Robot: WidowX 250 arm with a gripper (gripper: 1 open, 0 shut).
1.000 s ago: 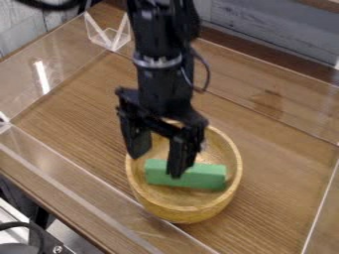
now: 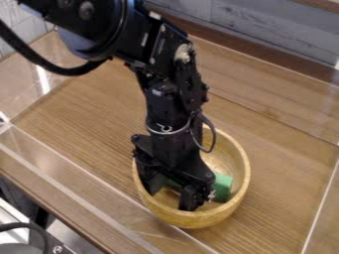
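My black gripper [image 2: 177,185] is lowered into a round yellow bowl [image 2: 199,217] at the lower middle, its fingers over a green block [image 2: 220,188]. Most of the block is hidden behind the gripper; its right end shows inside the bowl. Whether the fingers touch or hold it I cannot tell.
The wooden tabletop [image 2: 272,119] is clear to the right and left of the bowl. A pale wall runs along the back. A dark cable lies at the lower left edge, and a small white item sits at the far left edge.
My gripper has come down and toward the front of the bowl, now covering much of the green block that showed more fully before.
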